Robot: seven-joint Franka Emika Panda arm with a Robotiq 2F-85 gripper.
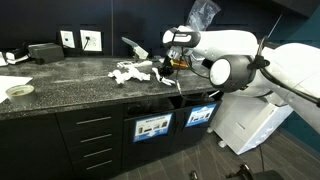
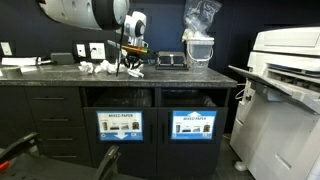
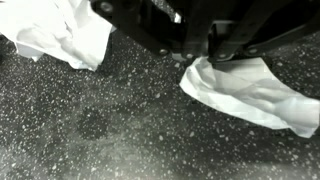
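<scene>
A crumpled white paper [image 3: 250, 92] extends from my gripper in the wrist view, its near end between the shut fingers. Dark speckled countertop [image 3: 130, 110] lies below it. Another crumpled white paper [image 3: 62, 30] rests apart, at the upper left of that view. In exterior view 1 the gripper [image 1: 168, 72] is low over the counter, with a bit of white paper [image 1: 165, 80] at its tip. The loose papers [image 1: 130, 72] lie to its left. From exterior view 2 the held paper [image 2: 135, 72] shows near the counter's front edge.
Two open compartments under the counter carry "mixed paper" labels [image 2: 121, 125]. A roll of tape [image 1: 21, 92] lies on the counter's left. A clear-bagged container [image 2: 200, 48] stands at the back, and a white printer [image 2: 280, 110] at the right.
</scene>
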